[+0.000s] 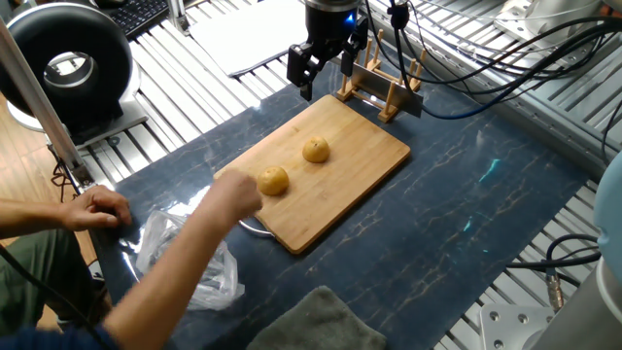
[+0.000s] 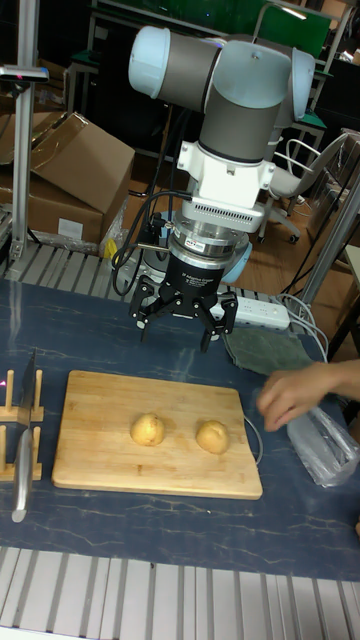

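Two round yellow-brown potatoes rest apart on a wooden cutting board: one potato (image 1: 273,180) nearer the person, the other potato (image 1: 316,150) closer to the board's middle. The cutting board (image 1: 340,194) lies flat on the dark table. Up at the board's far end in exterior view 1, my gripper (image 1: 327,84) hangs above the table. Exterior view 3 shows the same gripper (image 2: 176,335) open, its black fingers spread and nothing between them, clear of both potatoes.
A knife (image 2: 23,469) stands in a wooden rack (image 1: 393,97) beside the board. A person's hand (image 1: 233,197) hovers at the board's edge, near a clear plastic bag (image 1: 209,277). A grey-green cloth (image 1: 319,326) lies at the front. The table's right side is open.
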